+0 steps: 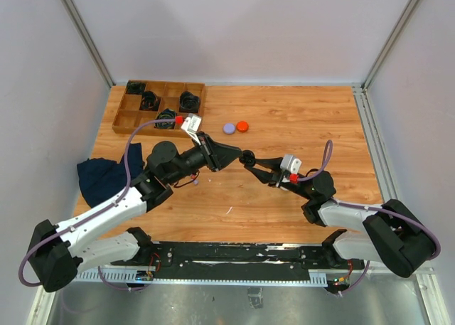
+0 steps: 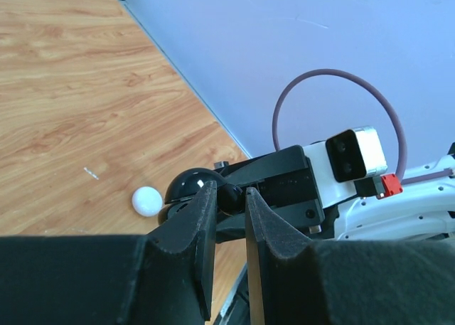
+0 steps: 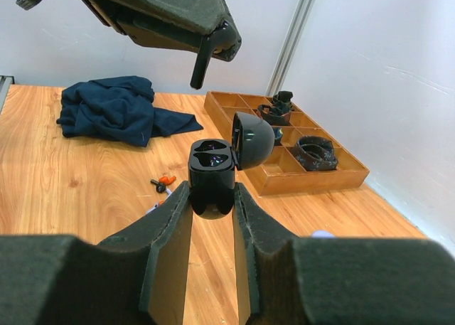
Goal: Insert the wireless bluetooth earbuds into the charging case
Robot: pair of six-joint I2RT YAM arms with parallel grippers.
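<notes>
The black charging case (image 3: 211, 180) stands upright, lid open, in my shut right gripper (image 1: 256, 161); two slots show in its top. My left gripper (image 1: 229, 153) is right beside and above the case, pointing at it. In the left wrist view its fingertips (image 2: 212, 197) are shut on a small dark piece, likely an earbud, largely hidden against the case behind it. In the right wrist view an earbud in my left gripper hangs above and a little left of the case.
A wooden divided tray (image 1: 160, 104) with black items stands at back left, dark cloth (image 1: 106, 179) at left. Purple (image 1: 229, 128) and orange (image 1: 242, 126) discs lie behind the grippers. The table's right part is clear.
</notes>
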